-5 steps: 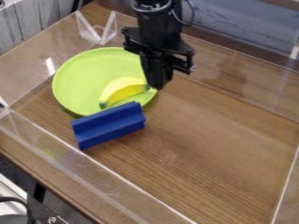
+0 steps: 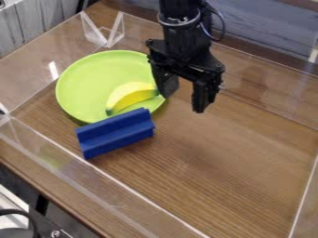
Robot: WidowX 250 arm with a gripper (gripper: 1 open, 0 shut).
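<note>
My black gripper hangs at upper centre, open, over the wood beside the right edge of a green plate; nothing shows between its fingers. A yellow banana lies in the plate's lower right part, just left of the gripper. A blue block lies on the wood in front of the plate, to the lower left of the gripper.
The wooden surface is clear on the right and in front. A small clear plastic V-shaped piece stands at the back left. Raised walls border the back and left.
The gripper is lower in the picture, and somewhat further to the right than about a second ago. The banana, plate and block have not visibly moved.
</note>
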